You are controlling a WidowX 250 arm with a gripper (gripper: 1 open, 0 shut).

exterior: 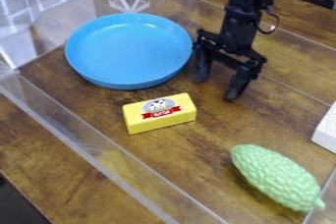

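My black gripper (226,63) hangs low over the wooden table at the upper middle, just right of the blue plate (126,45). A yellow butter box (160,114) lies in front of the plate, below and left of the gripper. A green bumpy vegetable (273,174) lies at the lower right. The gripper is open, with a clear gap between its two dark fingers.
A white object (325,130) is cut off at the right edge. The table (144,179) is bare at the lower middle, with a clear strip along the left side.
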